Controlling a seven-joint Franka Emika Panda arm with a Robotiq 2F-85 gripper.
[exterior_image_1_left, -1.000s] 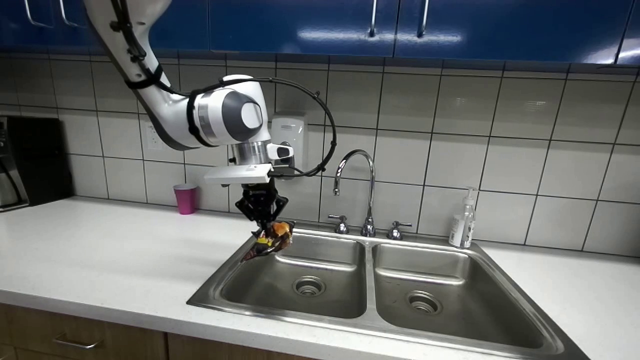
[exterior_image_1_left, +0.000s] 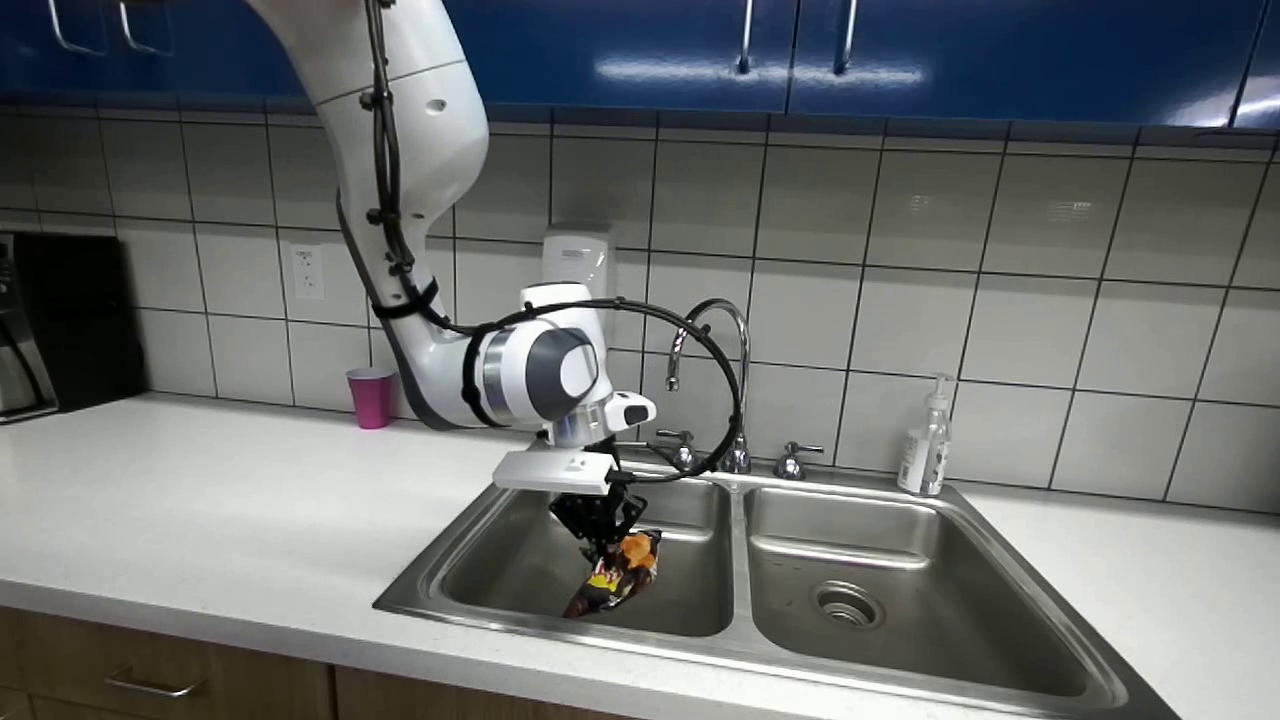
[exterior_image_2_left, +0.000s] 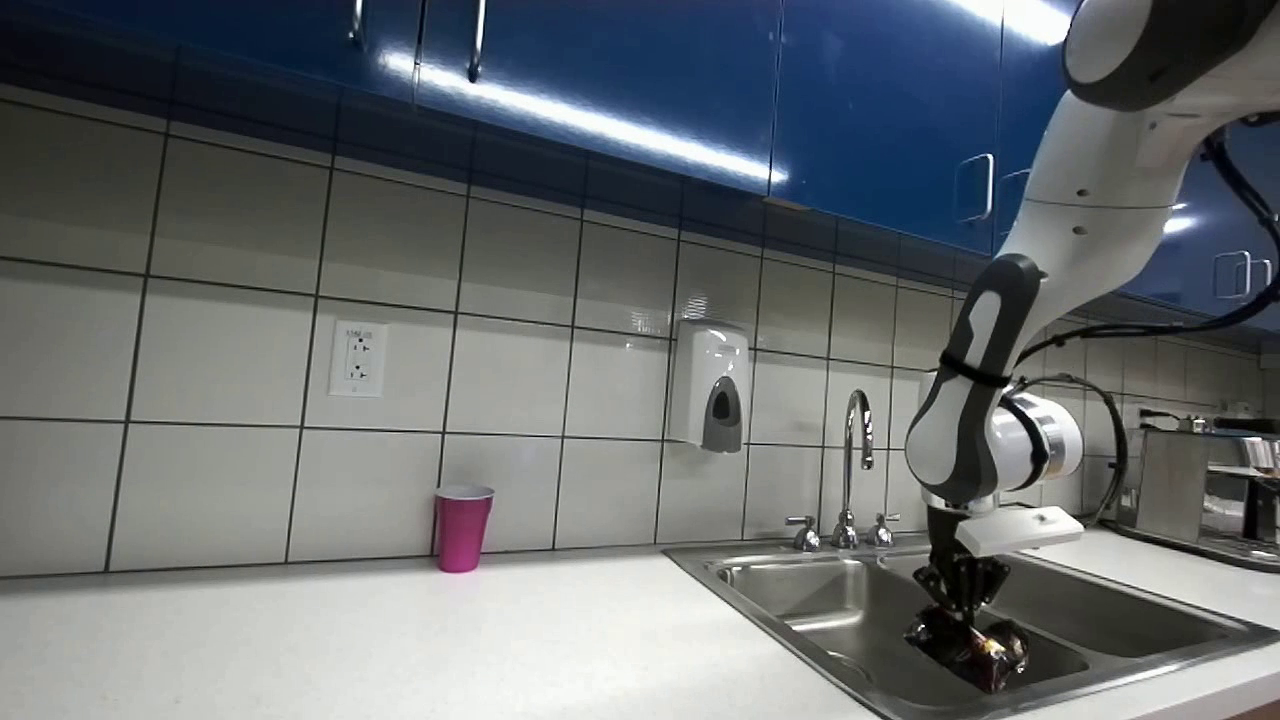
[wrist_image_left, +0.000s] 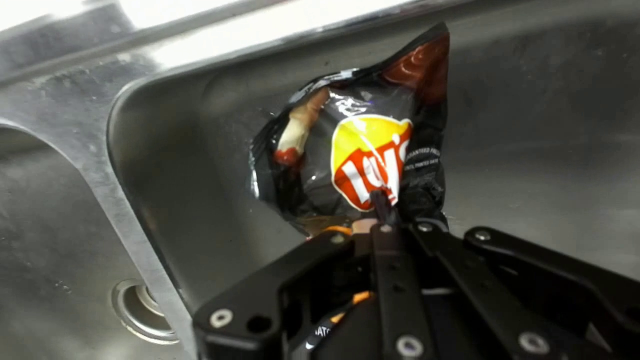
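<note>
A black Lay's chip bag (exterior_image_1_left: 618, 581) with a yellow and red logo is down inside the left basin (exterior_image_1_left: 510, 564) of the steel sink. My gripper (exterior_image_1_left: 603, 550) points downward above the bag, its fingers shut on a pinch of the thin film. In the wrist view the closed fingertips (wrist_image_left: 382, 203) meet the bag (wrist_image_left: 369, 144) at the lower edge of the logo. Part of the bag lies hidden behind the finger linkage. Whether its underside touches the basin floor I cannot tell.
The right basin (exterior_image_1_left: 882, 576) is empty. Behind the sink rises the faucet (exterior_image_1_left: 740, 396), with a soap bottle (exterior_image_1_left: 925, 444) at the back right. A pink cup (exterior_image_1_left: 372, 398) stands by the wall. The counter (exterior_image_1_left: 228, 504) to the left is largely clear.
My gripper has moved right and down with the chip bag, from above the sink's left edge into the left basin. The bag now hides that basin's drain.
</note>
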